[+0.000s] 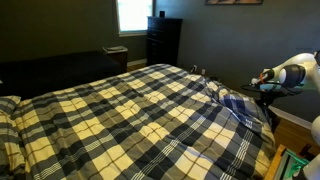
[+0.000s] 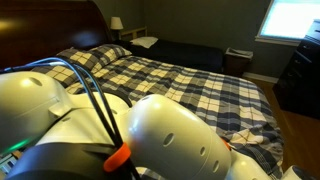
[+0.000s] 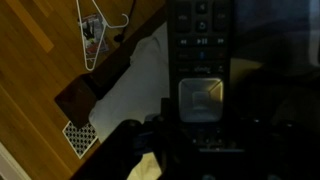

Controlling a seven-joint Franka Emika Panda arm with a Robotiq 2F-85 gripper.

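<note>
In the wrist view a dark remote control (image 3: 200, 60), with rows of buttons and a pale square near its lower end, stands lengthwise in front of the camera. My gripper is shut on its lower end; the fingers are dark and hard to make out. In the first exterior view the arm (image 1: 291, 74) reaches in at the right edge, past the side of the bed. The gripper is small and dark there, and the remote cannot be told apart from it. The second exterior view shows large white arm links (image 2: 175, 135) close up, with the bed, room and window behind them.
A bed with a plaid blanket (image 1: 130, 110) fills the middle. Below the gripper, the wrist view shows wooden floor (image 3: 45, 90), a brown box edge (image 3: 76, 101), white cloth (image 3: 135, 85), a white hanger (image 3: 92, 35) and a white perforated piece (image 3: 80, 135).
</note>
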